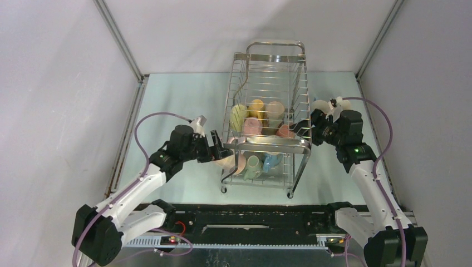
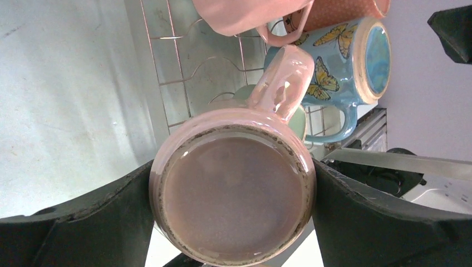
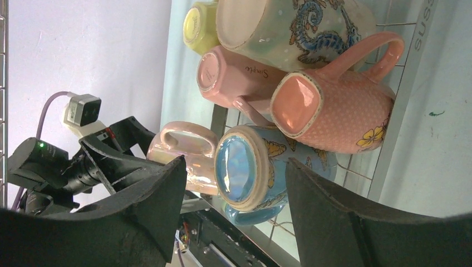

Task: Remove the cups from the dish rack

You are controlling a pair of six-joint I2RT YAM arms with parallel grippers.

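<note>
In the left wrist view a shiny pale pink mug (image 2: 236,192) lies with its base toward the camera and its handle up. My left gripper (image 1: 221,148) holds that mug at the rack's left front, one finger on each side of it. The right gripper is open and reaches in from the rack's right side. Before its fingers lies a blue butterfly mug (image 3: 236,169), with a dotted coral mug (image 3: 339,111) and a pink "Simple" mug (image 3: 239,78) above. A green mug (image 1: 252,167) sits low at the rack's front.
The metal dish rack (image 1: 271,146) has a front bar and side wires close to both grippers. Yellow cups (image 1: 256,107) and a patterned mug (image 1: 275,111) lie farther back. White cups (image 1: 321,107) stand outside, right of the rack. Left of the rack the table (image 1: 178,94) is clear.
</note>
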